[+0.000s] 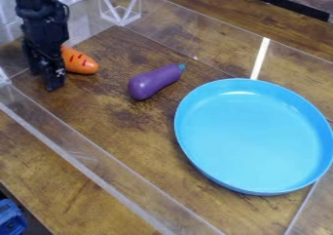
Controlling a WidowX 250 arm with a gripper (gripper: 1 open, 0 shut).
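Note:
My black gripper (50, 71) is low at the far left, beside an orange carrot (77, 60) that lies just to its right. Whether its fingers are open, shut or holding something cannot be made out. A purple eggplant (152, 82) lies on the wooden table (130, 151) near the middle.
A large blue plate (254, 134) fills the right side. Clear plastic walls run along the left and back, with a blue object (10, 216) at the lower left corner. The lower middle of the table is bare.

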